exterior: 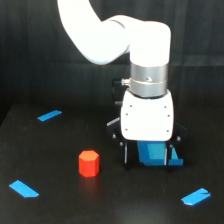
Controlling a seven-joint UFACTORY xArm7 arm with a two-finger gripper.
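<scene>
The white arm reaches down from the top of the camera view. Its gripper (146, 154) is low over the dark table, with its two thin dark fingers well apart, so it is open. A blue object (153, 154) shows between and behind the fingers, partly covered by the gripper body and the right finger. Whether the fingers touch it cannot be made out. To the gripper's left, a red block (89, 163) with a hexagonal outline stands apart from it.
Flat blue strips mark the table: one at the back left (50, 115), one at the front left (23, 188) and one at the front right (196, 197). The front middle of the table is clear. Behind it hangs a dark backdrop.
</scene>
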